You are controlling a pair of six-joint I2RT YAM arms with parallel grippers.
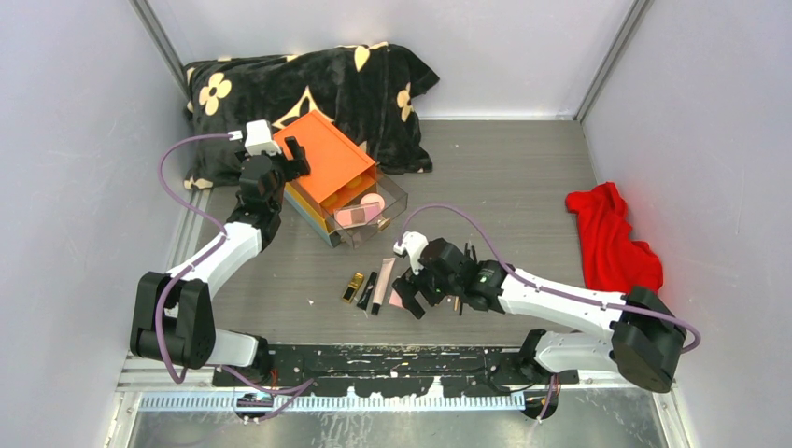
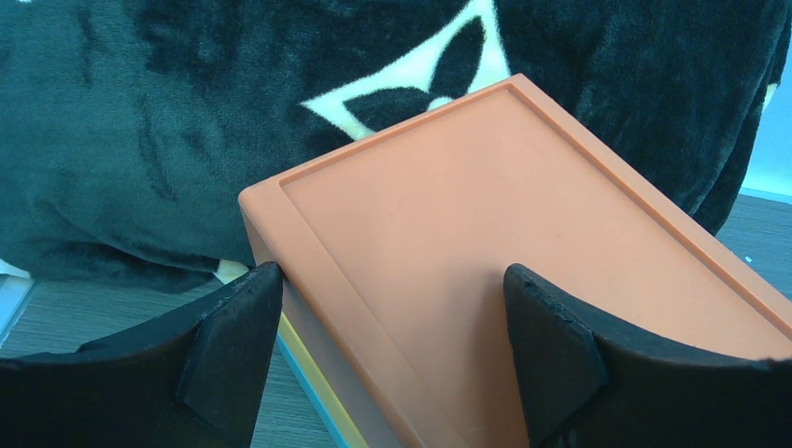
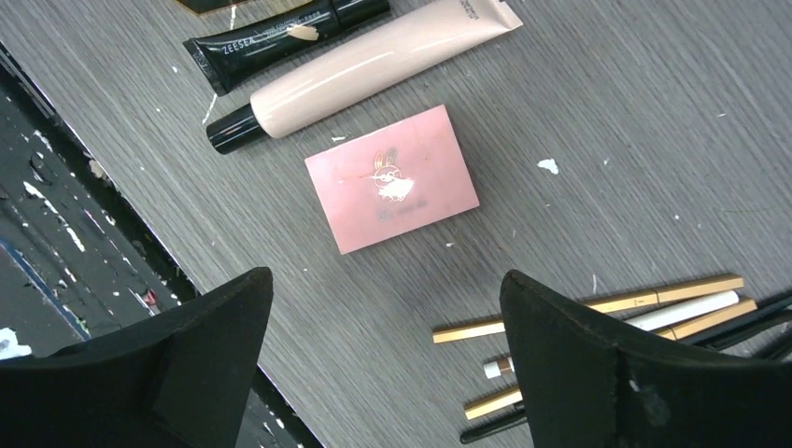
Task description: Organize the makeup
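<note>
An orange organizer (image 1: 322, 154) has its clear drawer (image 1: 392, 201) out, holding pink compacts. My left gripper has its fingers astride the organizer's top corner; whether it grips is unclear. My right gripper is open over a flat pink square (image 3: 392, 177). Beside that lie a beige tube (image 3: 364, 65), a black tube (image 3: 271, 45) and, in the top view, a small gold item (image 1: 353, 287). Pencils and brushes (image 3: 588, 308) lie right of the pink square.
A black patterned blanket (image 1: 233, 93) is piled behind the organizer. A red cloth (image 1: 612, 243) lies at the right wall. The table is clear at back right.
</note>
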